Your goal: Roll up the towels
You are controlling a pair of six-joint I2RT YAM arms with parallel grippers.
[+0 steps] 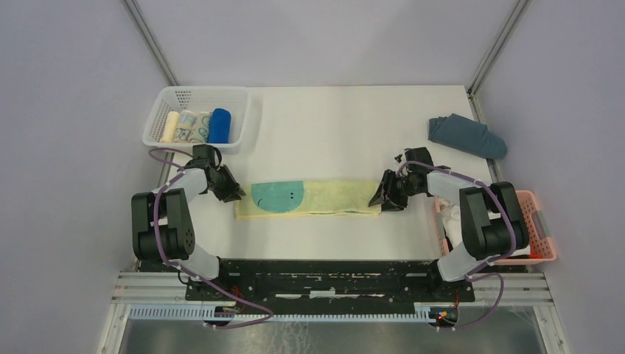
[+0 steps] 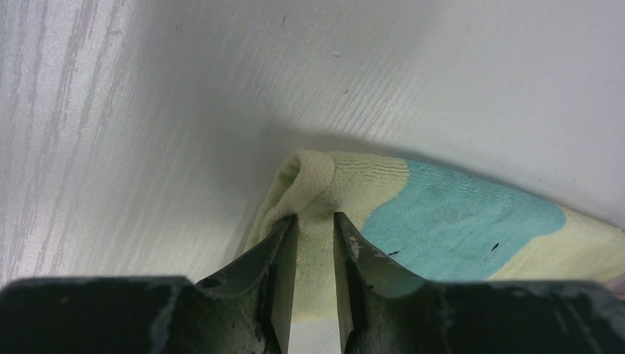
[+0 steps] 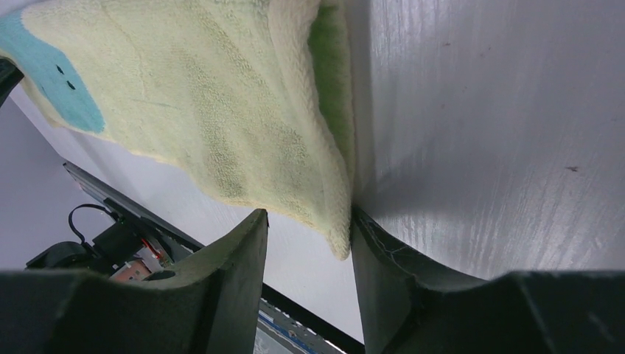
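A pale yellow towel (image 1: 332, 198) with a teal patch lies folded into a long strip across the table. Over its left end, my left gripper has its fingers a small gap apart. Towel cloth shows in that gap, and the curled end edge (image 2: 298, 188) lies close to one finger. My right gripper is open at the other end of the strip. Between its spread fingers shows a corner of the folded towel edge (image 3: 335, 214), nearer to one finger; whether they touch is unclear.
At the back left, a white basket (image 1: 240, 118) holds several rolled towels. A folded dark blue-grey cloth (image 1: 464, 136) lies at the back right. A pink basket (image 1: 544, 236) stands beside the right arm. Behind and before the strip, the table (image 1: 332, 136) is bare.
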